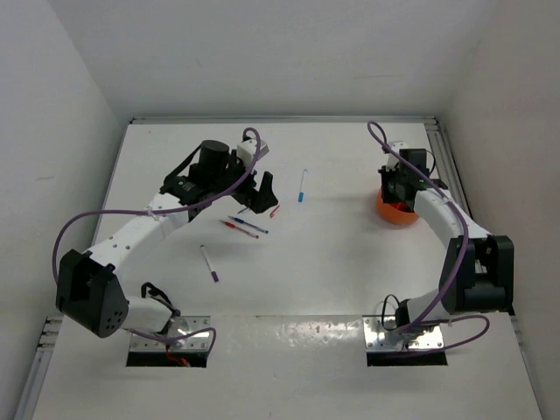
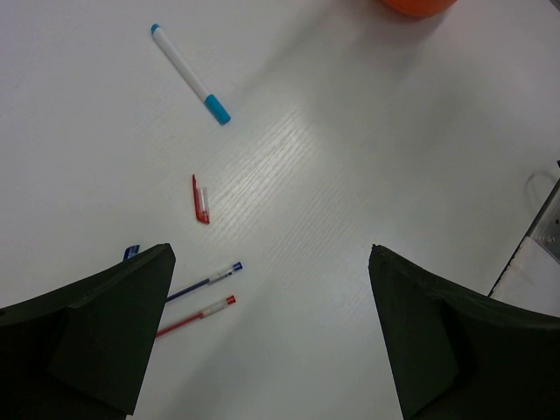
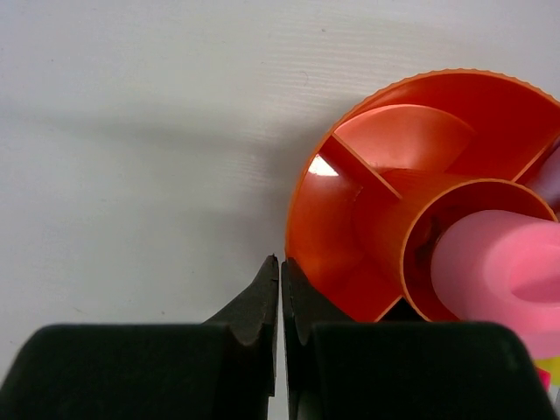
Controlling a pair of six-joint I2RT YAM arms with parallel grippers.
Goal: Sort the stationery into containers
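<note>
An orange divided container (image 1: pixel 394 214) stands at the right, a pink object (image 3: pixel 490 271) in its middle cup. My right gripper is shut at the container's near-left rim, nothing visible between its fingers. My left gripper is open above several pens: a blue pen (image 2: pixel 197 285), a red pen (image 2: pixel 184 322) and a small red cap (image 2: pixel 201 206). Beyond them lies a white marker with blue cap (image 2: pixel 184 66). Another marker with a dark cap (image 1: pixel 208 262) lies at the front left.
The white table (image 1: pixel 324 262) is otherwise clear in the middle and front. Rails edge it at back and right.
</note>
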